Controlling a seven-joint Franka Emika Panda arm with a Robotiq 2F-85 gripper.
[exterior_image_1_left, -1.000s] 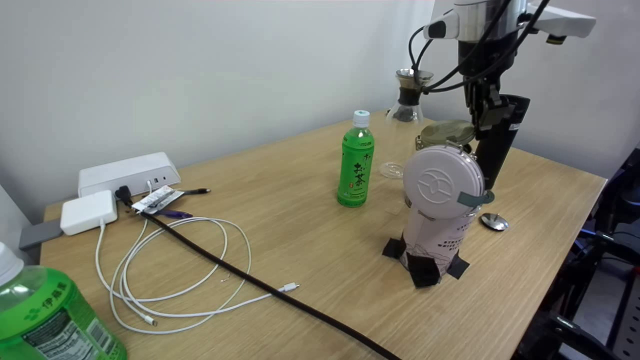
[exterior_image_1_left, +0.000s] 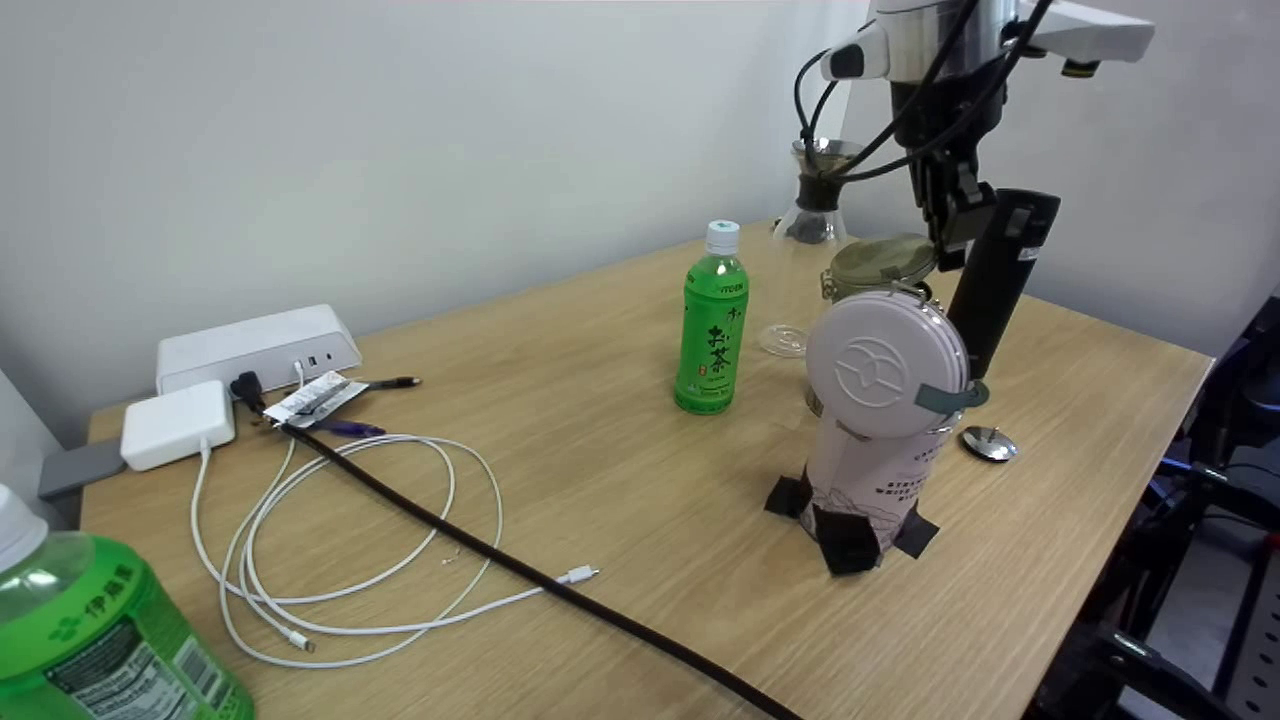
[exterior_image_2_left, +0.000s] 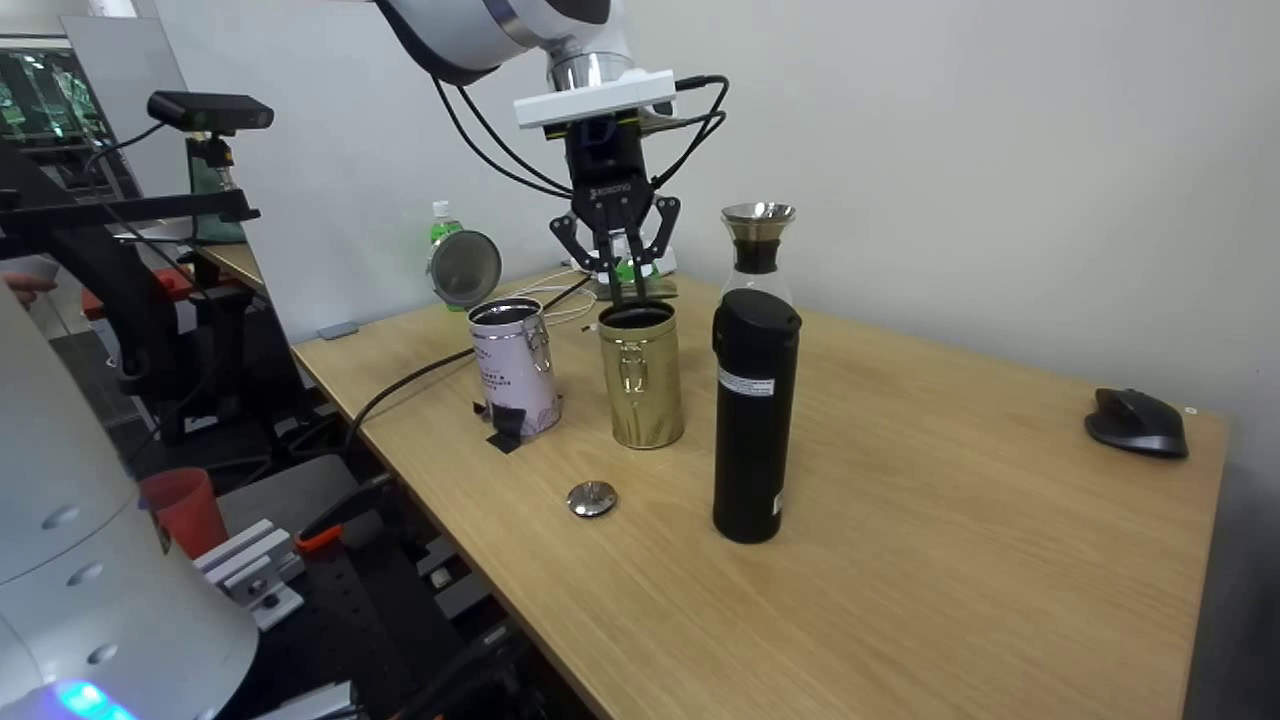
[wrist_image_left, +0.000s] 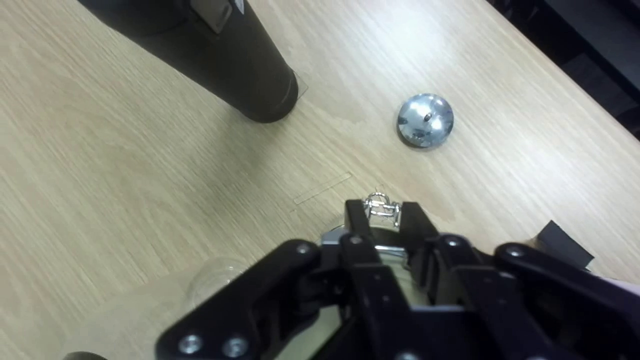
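Note:
My gripper (exterior_image_2_left: 627, 292) points down at the mouth of a gold canister (exterior_image_2_left: 647, 390). Its fingers (wrist_image_left: 358, 219) stand close together with a narrow gap; what lies between them cannot be made out. In exterior view 2 the tips overlap the canister's dark opening. The gold lid (exterior_image_1_left: 885, 259) is hinged back, on the side away from exterior view 2. Beyond the fingertips, the wrist view shows the wire clasp (wrist_image_left: 382, 207). Beside it stands a pink canister (exterior_image_2_left: 516, 372), its round lid (exterior_image_1_left: 879, 364) flipped open and black tape round its base.
A black flask (exterior_image_2_left: 756, 420) and a glass coffee maker (exterior_image_1_left: 810, 240) stand close by. A small metal lid (exterior_image_2_left: 591, 498) lies near the table edge. There is a green tea bottle (exterior_image_1_left: 713, 324); cables (exterior_image_1_left: 468, 540) cover the left. In exterior view 2 the right of the table is mostly clear.
In exterior view 1 my gripper has moved slightly left. The gold canister's lid has shifted a little to the left too. The pink canister and the bottles have stayed put.

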